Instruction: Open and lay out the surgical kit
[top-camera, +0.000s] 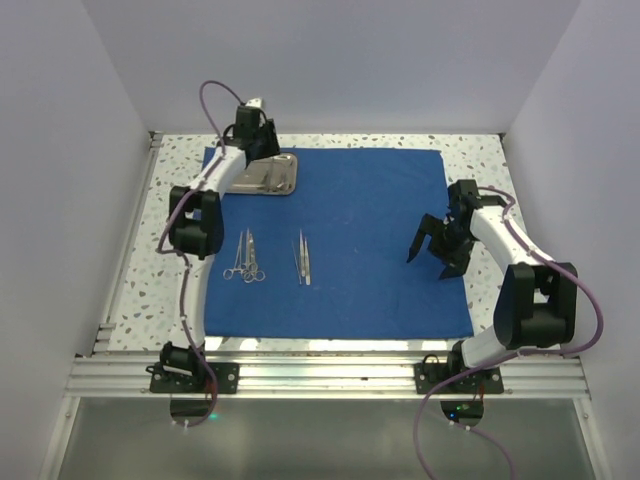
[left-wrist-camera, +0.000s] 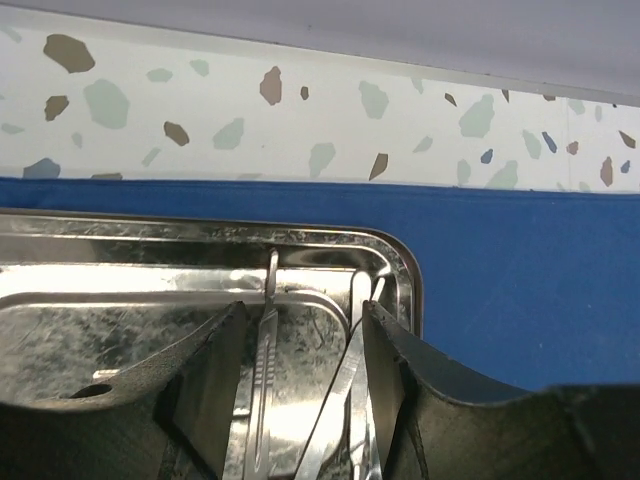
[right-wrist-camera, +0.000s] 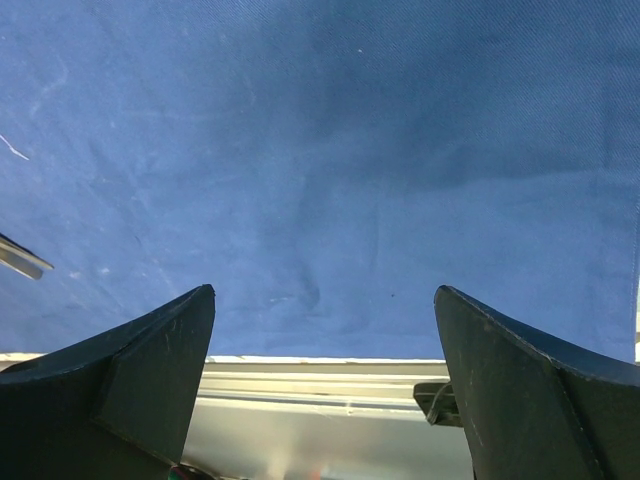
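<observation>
At the back left of the blue cloth (top-camera: 370, 210) lies the metal tray (top-camera: 294, 176). My left gripper (top-camera: 266, 146) hovers over its far right part, open. In the left wrist view, a slim handle (left-wrist-camera: 262, 385) and several flat metal tools (left-wrist-camera: 335, 405) rest in the tray's right end, below and between the open fingers; none is gripped. Ring-handled instruments (top-camera: 244, 265) lie side by side on the cloth, left of centre. Right of them are slender tweezer-like tools (top-camera: 306, 260). Over the cloth's right side, my right gripper (top-camera: 430, 260) stands open and empty.
Speckled table surface (top-camera: 480, 165) borders the cloth. Walls rise at the back and both sides, and a metal rail (top-camera: 330, 362) runs along the front. The cloth's middle and right are bare.
</observation>
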